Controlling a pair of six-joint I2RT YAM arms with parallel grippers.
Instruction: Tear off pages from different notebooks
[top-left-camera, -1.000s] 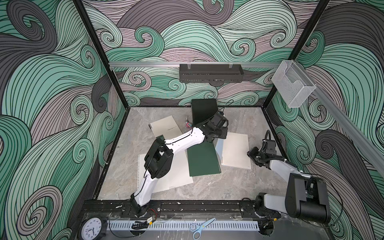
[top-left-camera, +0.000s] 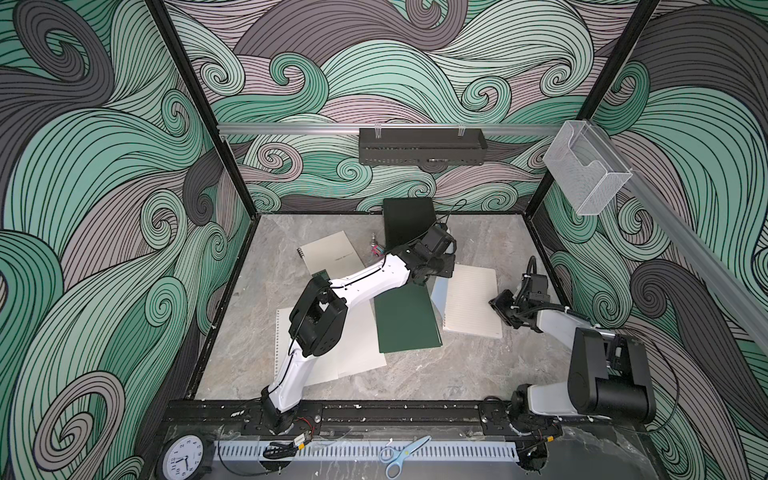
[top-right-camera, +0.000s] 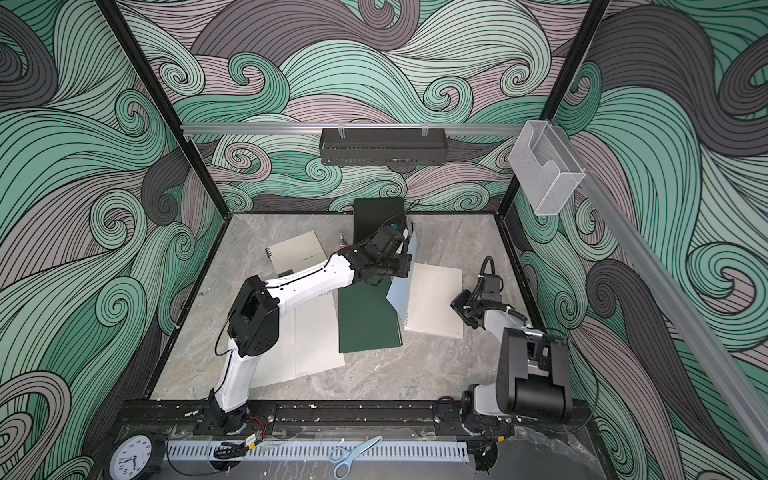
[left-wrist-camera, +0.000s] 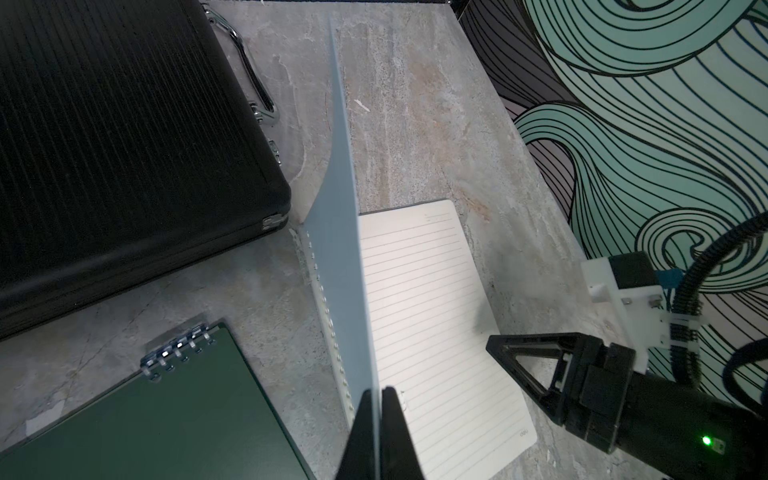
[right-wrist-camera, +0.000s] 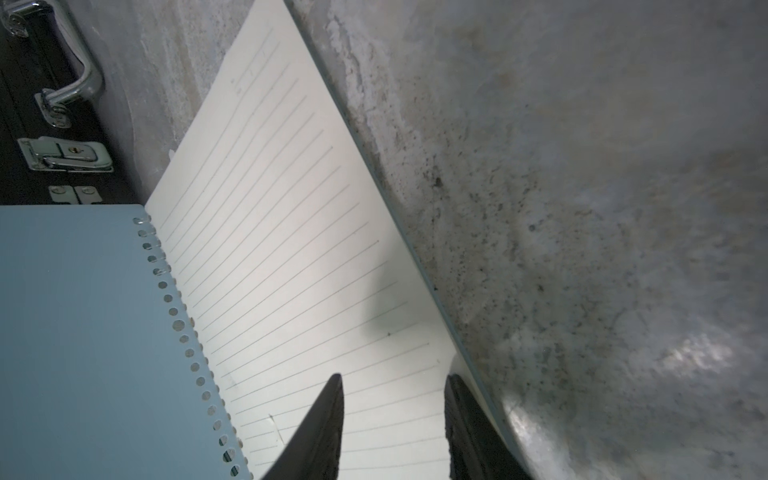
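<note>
A lined spiral notebook (top-left-camera: 472, 302) lies open at the right of the table. Its light blue cover (left-wrist-camera: 342, 232) stands upright along the perforated left edge, and my left gripper is shut on the cover's free edge. At the notebook's opposite long side, my right gripper stands partly open over the page's margin, one finger on each side of the edge strip. Whether its fingertips touch the paper cannot be told. The lined page (right-wrist-camera: 296, 264) lies flat with a soft shadow across it.
Left of it lies a dark green notebook (top-left-camera: 406, 320), beside an open white notebook (top-left-camera: 352, 356). A cream notebook (top-left-camera: 332, 253) and a black case (top-left-camera: 408, 217) are farther back. Blue scissors (top-left-camera: 404, 457) lie outside the front edge. Bare tabletop shows at front right.
My right arm has shifted slightly left, its gripper now closer to the notebook's right edge. The left arm and the cover have stayed put.
</note>
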